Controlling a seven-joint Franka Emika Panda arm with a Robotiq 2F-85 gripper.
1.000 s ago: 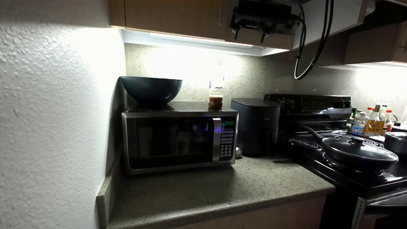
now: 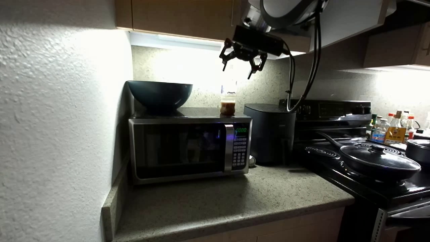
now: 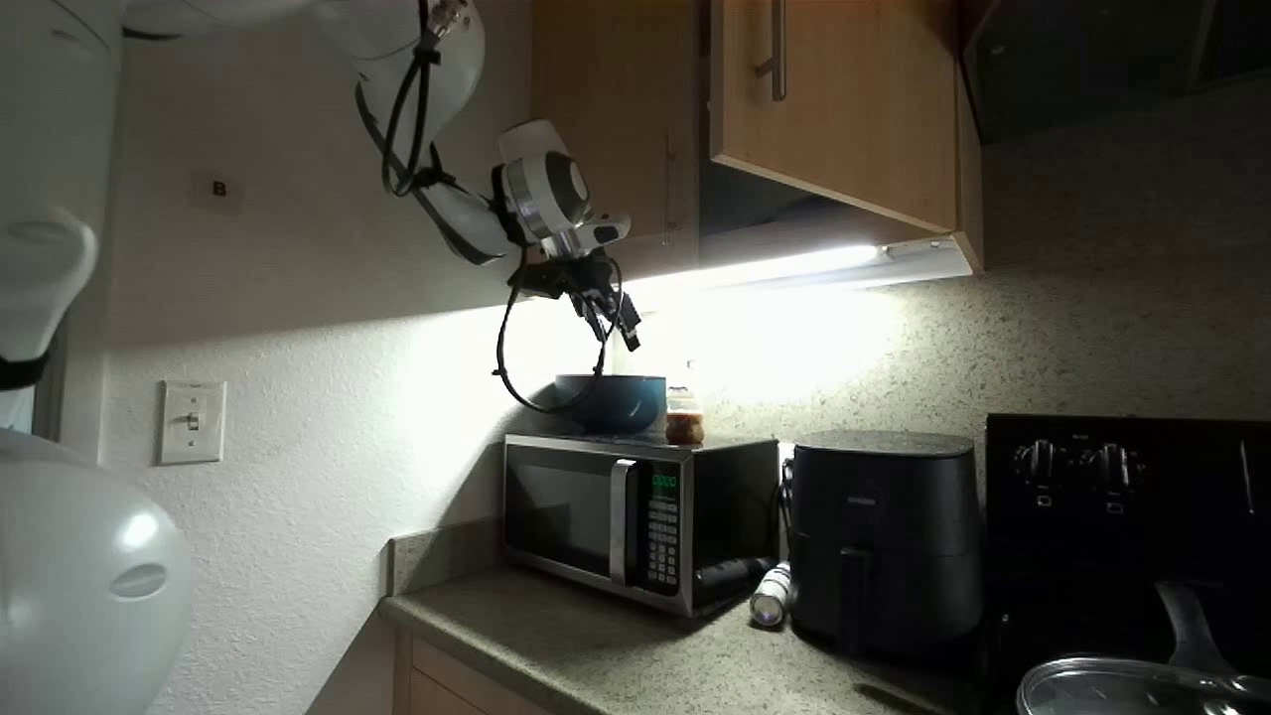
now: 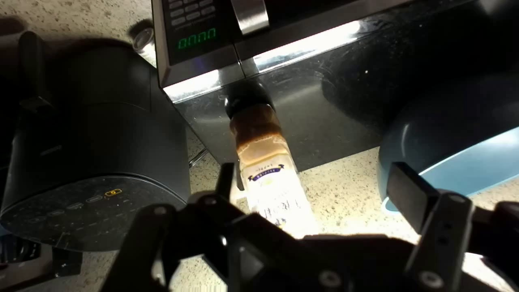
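On top of the microwave (image 2: 189, 149), close to its front right corner, an upright bottle (image 2: 227, 107) holds brown contents in its lower part. The wrist view shows that bottle (image 4: 262, 146) with a white label, its upper end reaching toward the space between the fingers. My gripper (image 2: 236, 72) is open above the microwave, apart from the bottle, with nothing held. A dark blue bowl (image 2: 160, 95) rests on the microwave's left side. In the second exterior view the gripper (image 3: 616, 344) hangs above the bowl (image 3: 626, 404) and bottle (image 3: 684, 423).
Cabinets (image 3: 834, 119) hang overhead, one door ajar. A black air fryer (image 3: 884, 536) stands right of the microwave, with a flashlight (image 3: 772, 594) between them. Farther right is the stove with a lidded pan (image 2: 379, 161). The front counter (image 2: 225, 205) is clear.
My gripper has moved down and to the left in the first exterior view, from in front of the cabinet to over the bottle. The bottle and bowl have not moved.
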